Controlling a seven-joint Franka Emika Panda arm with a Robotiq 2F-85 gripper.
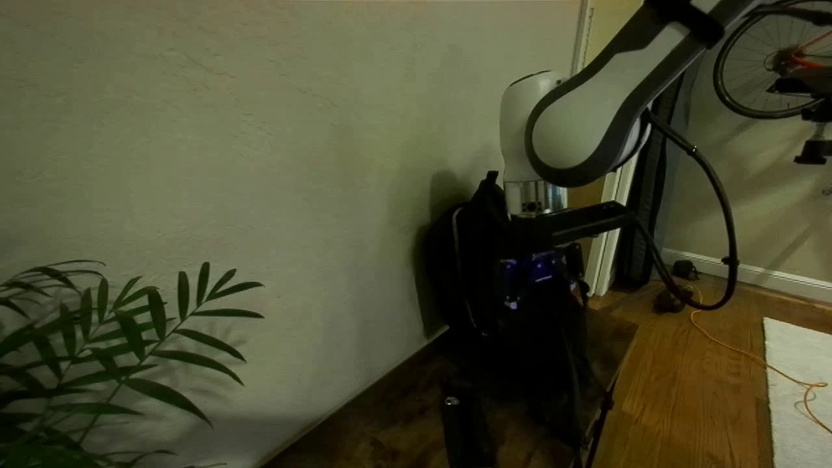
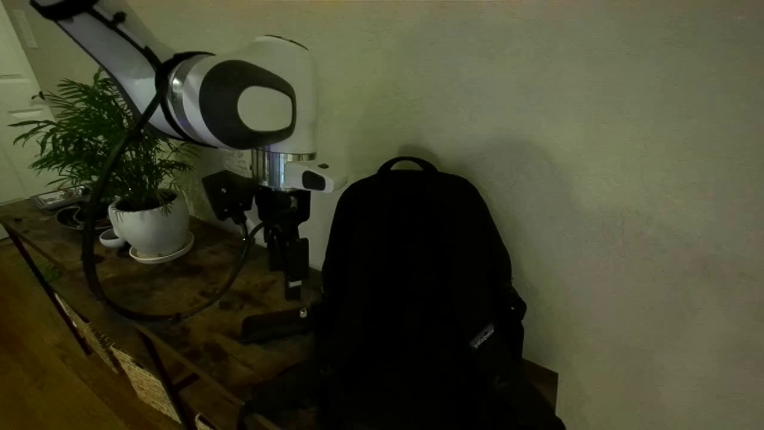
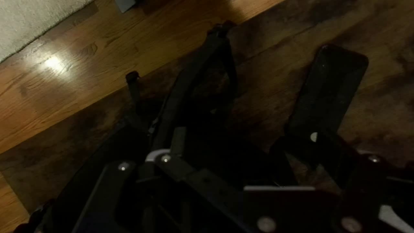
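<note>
A black backpack leans upright against the wall on a dark wooden table. On the tabletop beside it lies a dark elongated object with a small shiny spot at one end; it also shows in the wrist view as a black rounded slab. My gripper points down beside the backpack, above the table and near the slab. In the wrist view its fingers stand apart, so it is open, and nothing shows held. Dark on dark hides where the fingers end against the backpack.
A potted plant stands on the table's far end, with small dishes near it. The backpack's strap reaches toward the table edge. Bare wall rises behind. A cable loops from the arm.
</note>
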